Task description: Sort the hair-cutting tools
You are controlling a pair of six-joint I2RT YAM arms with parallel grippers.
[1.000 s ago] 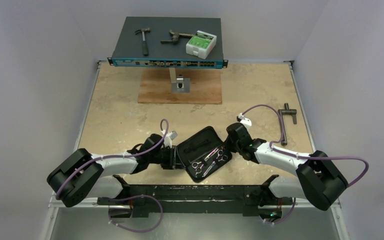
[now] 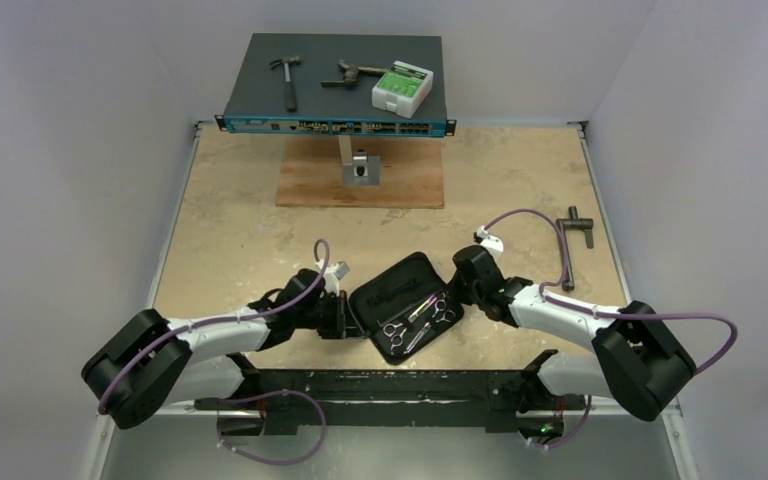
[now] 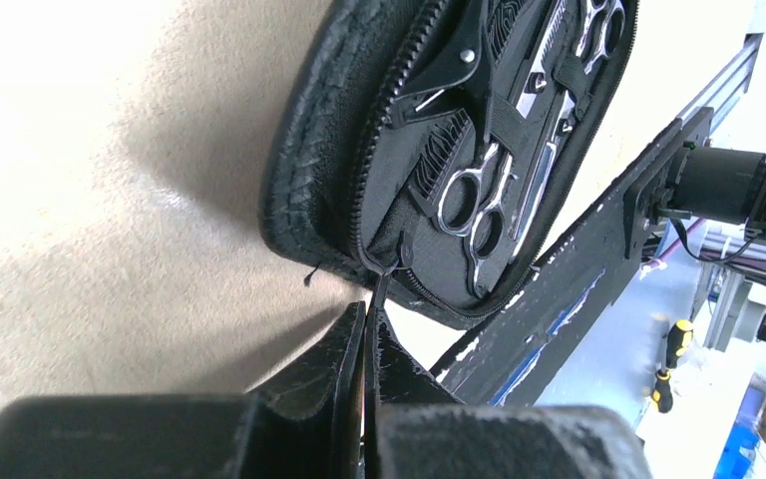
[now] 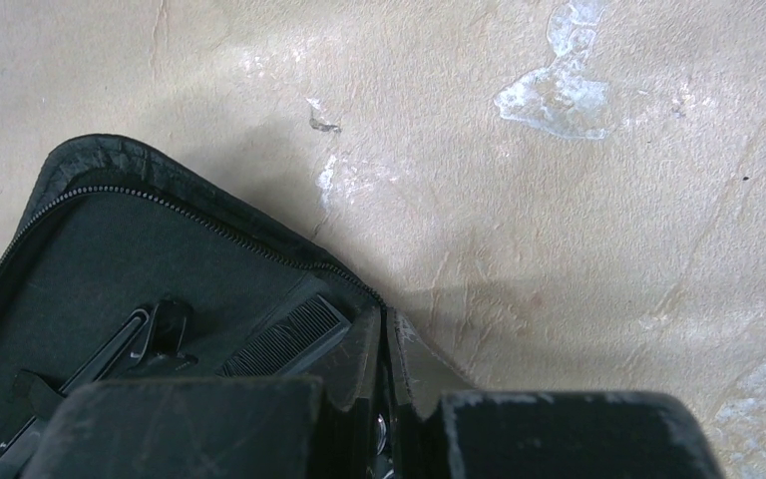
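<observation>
The black zip case (image 2: 398, 282) lies open on the table between my arms. Scissors (image 3: 474, 205), a comb (image 3: 439, 150) and other cutting tools sit under straps in one half. At the case's near-left corner my left gripper is shut. A thin dark zipper pull (image 3: 380, 288) reaches its tips; whether it is pinched between them I cannot tell. My right gripper is shut on the zippered edge (image 4: 344, 274) at the case's right side. Another comb (image 4: 289, 334) and a black clip (image 4: 167, 327) show beside it in the right wrist view.
A dark rack unit (image 2: 310, 75) at the back carries hammers and a white box (image 2: 402, 88). A dark metal object lies at the far right. The table is clear behind the case and to its left.
The right arm stays put.
</observation>
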